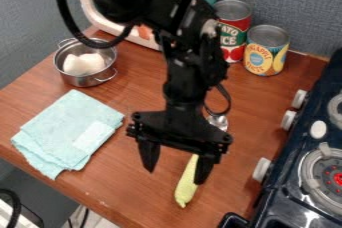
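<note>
The black gripper [175, 162] hangs open over the middle of the wooden table, its two fingers pointing down. A pale yellow, long object [187, 186] lies on the table just below and partly behind the right finger. A silver item [218, 122] shows behind the wrist, mostly hidden by it. The upper part of the yellow object is visible between the fingers.
A folded light cloth [60, 137] lies at left, with a steel pot [83, 64] behind it. Two cans [266, 50] stand at the back. A stove [307, 172] borders the right. The table [127, 197] has bare space at the front.
</note>
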